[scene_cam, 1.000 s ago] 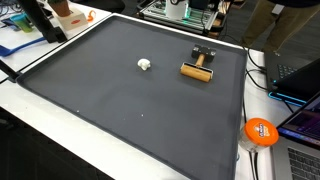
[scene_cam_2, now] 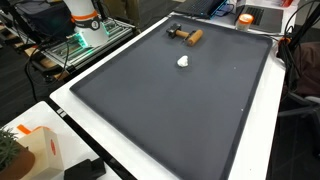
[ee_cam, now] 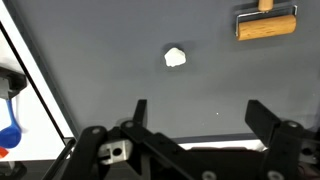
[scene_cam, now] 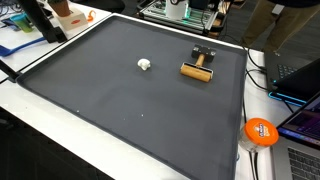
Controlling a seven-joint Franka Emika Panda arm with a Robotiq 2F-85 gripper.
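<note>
A small white lump [scene_cam: 144,64] lies on the grey board [scene_cam: 130,110], and the wrist view shows the same white lump [ee_cam: 175,57] above centre. Off to one side on the board rests a wooden-handled tool with a tan cylinder [scene_cam: 197,72]; the cylinder [ee_cam: 267,27] shows at the upper right of the wrist view. My gripper appears at the bottom of the wrist view, its dark fingers spread wide with nothing between them. It is above the board, apart from both objects. The exterior views do not show the fingers.
An orange-lidded jar [scene_cam: 259,134] stands on the white table beside the board, near laptops [scene_cam: 297,80]. A blue spoon-like item [ee_cam: 10,130] lies off the board's left side in the wrist view. Most of the board is bare.
</note>
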